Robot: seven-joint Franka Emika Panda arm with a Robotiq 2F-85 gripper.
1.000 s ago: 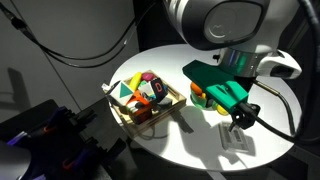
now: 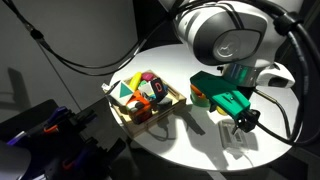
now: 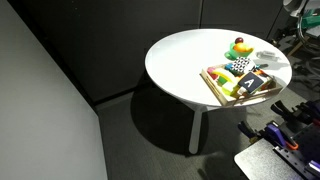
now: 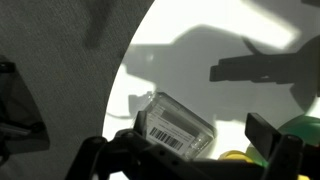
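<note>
A small clear plastic box with a barcode label (image 4: 172, 132) lies on the white round table, below and between my fingers in the wrist view. My gripper is open, its dark fingers wide apart, with nothing held. From the first exterior view, the gripper (image 2: 243, 122) hangs just above the clear box (image 2: 235, 141), partly hiding it. How much height separates them I cannot tell.
A wooden tray (image 2: 150, 122) of colourful blocks and toys stands to the left. Close by the gripper is a green bowl (image 3: 241, 52) with fruit-like items. The white table (image 3: 185, 55) has wide free room, and its edge runs near the box.
The arm has shifted slightly right and down in the first exterior view, bringing the gripper over more of the clear box. Box and tray have stayed in place.
</note>
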